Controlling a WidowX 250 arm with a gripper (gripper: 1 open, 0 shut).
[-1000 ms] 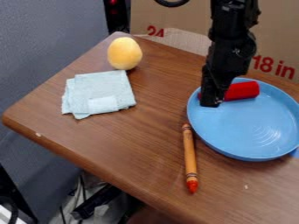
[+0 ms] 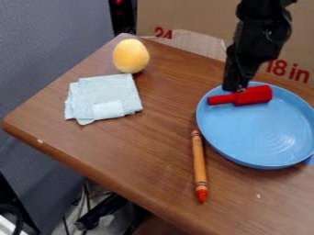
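My black gripper [image 2: 237, 81] hangs over the back left of the blue plate [image 2: 258, 138], just above a red cylinder [image 2: 252, 95] that lies on the plate near its back rim. Whether the fingers are open or shut is hard to make out. An orange crayon [image 2: 199, 165] with a red tip lies on the table left of the plate. A folded pale cloth [image 2: 102, 96] and a yellow egg-shaped object [image 2: 130, 56] sit toward the left.
The wooden table [image 2: 110, 156] is bare in the middle and front left. A cardboard box [image 2: 178, 18] stands behind it. The table's left edge drops to a grey surface and clutter below.
My gripper has risen from the red cylinder, uncovering its left part, which now shows fully on the plate.
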